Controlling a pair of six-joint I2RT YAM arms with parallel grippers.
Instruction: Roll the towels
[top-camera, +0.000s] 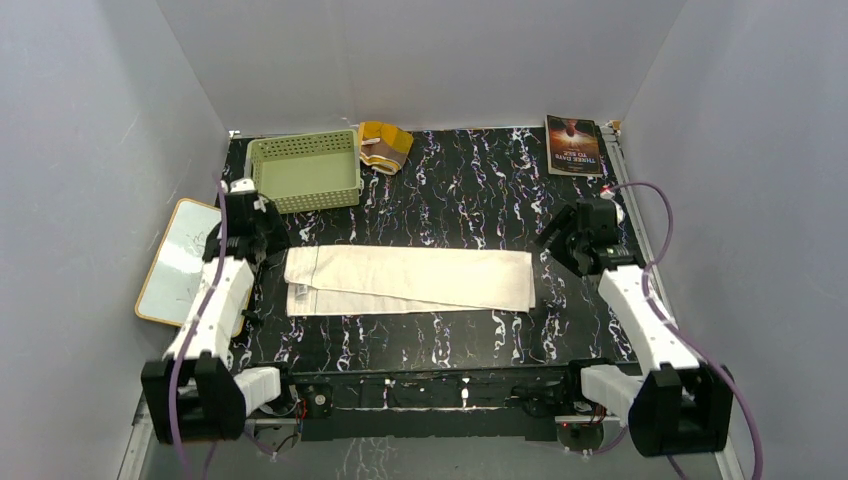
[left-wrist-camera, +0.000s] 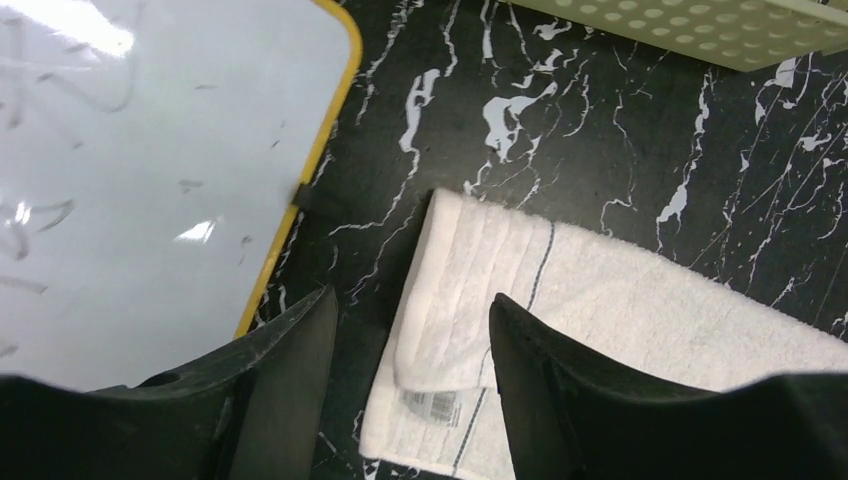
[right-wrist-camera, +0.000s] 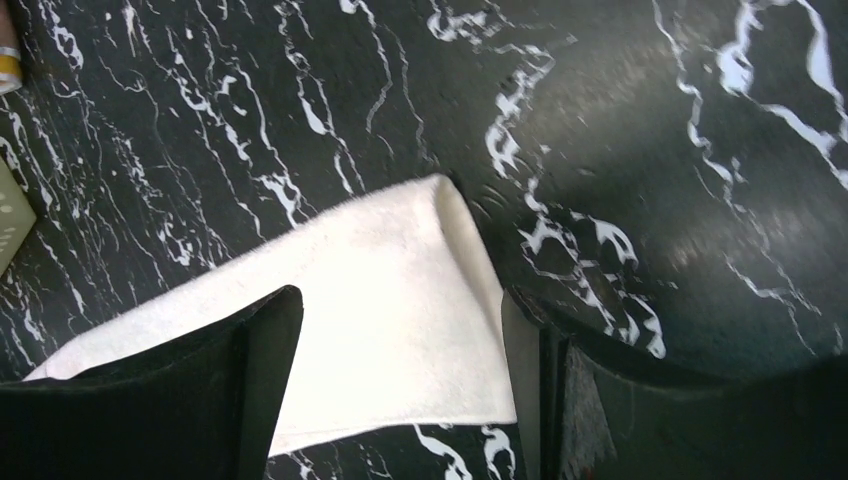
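A cream towel (top-camera: 410, 275) lies lengthwise across the black marbled table, its back layer folded forward over the front part. Its left end (left-wrist-camera: 450, 290) with a label and stripe shows in the left wrist view, its right end (right-wrist-camera: 380, 310) in the right wrist view. My left gripper (top-camera: 265, 235) is open just beyond the towel's left end, with nothing between its fingers. My right gripper (top-camera: 552, 240) is open past the right end, also empty.
A green basket (top-camera: 303, 170) and a yellow-brown cloth (top-camera: 384, 145) stand at the back. A book (top-camera: 572, 145) lies back right. A whiteboard (top-camera: 175, 265) is at the left, near my left gripper. The back middle is clear.
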